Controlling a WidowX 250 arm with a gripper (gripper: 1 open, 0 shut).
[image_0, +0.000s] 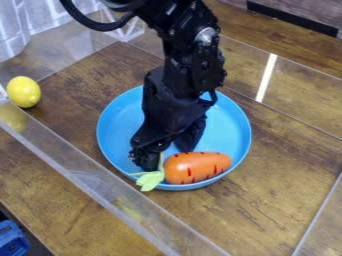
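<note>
The black robot gripper hangs over a blue bowl, its fingers low inside the bowl at the centre-left, open. An orange toy carrot with dark stripes lies in the bowl's front right, its pale green leaves reaching over the front rim. The gripper is close beside the carrot's leafy end; whether it touches cannot be told. The arm hides the back middle of the bowl.
A yellow egg-shaped object lies at the far left. A clear strip or panel edge runs along the lower left, with a blue object beyond it. The wooden table is bare on the right.
</note>
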